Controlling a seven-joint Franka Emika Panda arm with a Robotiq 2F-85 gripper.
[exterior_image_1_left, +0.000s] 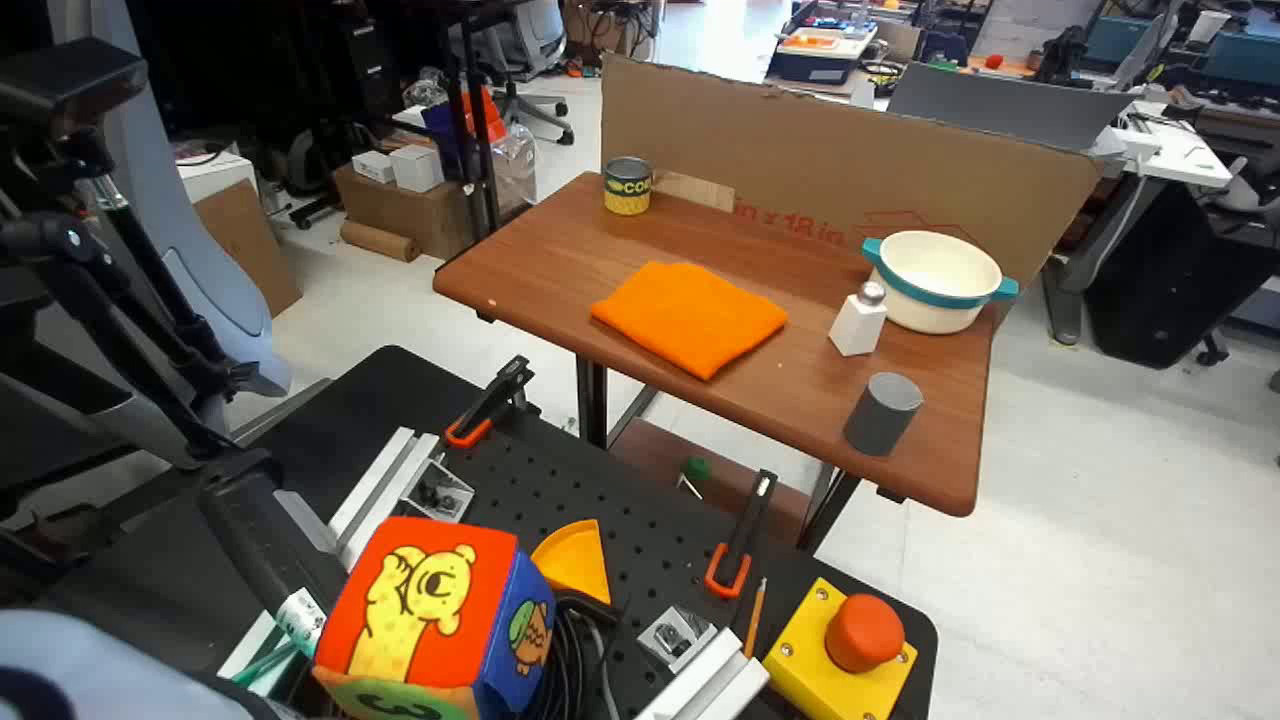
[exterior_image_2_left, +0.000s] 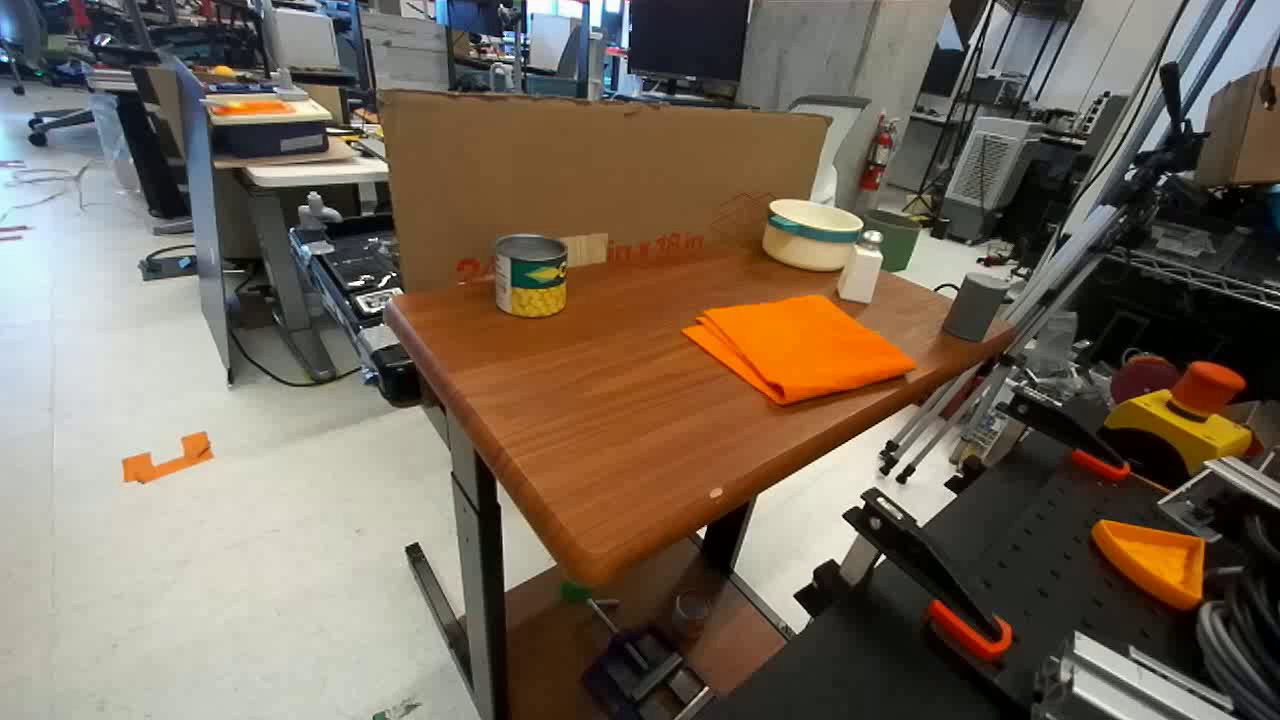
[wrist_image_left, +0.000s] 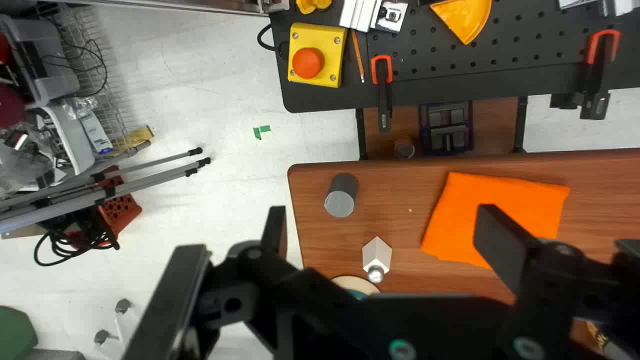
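In the wrist view my gripper is open, its two black fingers wide apart and nothing held between them. Below it on the brown table (exterior_image_1_left: 528, 264) are a white shaker (wrist_image_left: 376, 253) with a metal cap, a dark grey cylinder (wrist_image_left: 342, 195) and a folded orange cloth (wrist_image_left: 510, 195). The cream pot (exterior_image_1_left: 939, 270) with teal handles stands behind the shaker; the gripper hides most of it from the wrist camera. A corn can (exterior_image_2_left: 530, 278) stands upright at the table's other end. Neither exterior view clearly shows the gripper.
Cardboard (exterior_image_2_left: 600, 168) walls off the table's back edge. Across a gap lies the black perforated bench (exterior_image_1_left: 480, 516), carrying clamps, a yellow box with a red button (exterior_image_1_left: 864, 632), a yellow wedge (exterior_image_1_left: 573, 560) and a picture cube (exterior_image_1_left: 420, 600). Bare tabletop lies between the can and the cloth.
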